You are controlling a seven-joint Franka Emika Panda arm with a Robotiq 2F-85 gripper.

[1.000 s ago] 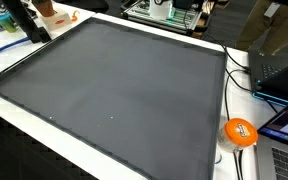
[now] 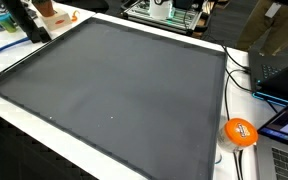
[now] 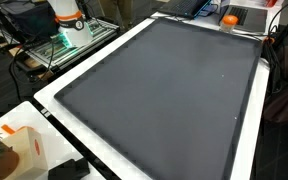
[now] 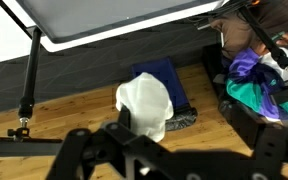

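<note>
Dark blurred fingers (image 4: 249,130) of my gripper fill the lower part of the wrist view, spread wide apart. Close to the left finger is a white, crumpled-looking object (image 4: 144,105); I cannot tell what it is or whether it touches the finger. Behind it a navy item (image 4: 162,75) lies over the wooden floor. Neither exterior view shows the gripper, only a white part of the arm (image 3: 72,28) beyond the table's edge. The grey board (image 2: 119,85) on the white table is bare.
An orange-topped container (image 2: 238,133) stands at the table's right, near cables and a laptop (image 2: 276,82). Coloured cloth (image 4: 269,80) and a black stand (image 4: 31,85) flank the gripper. Beyond the table's far left corner is clutter (image 2: 24,20).
</note>
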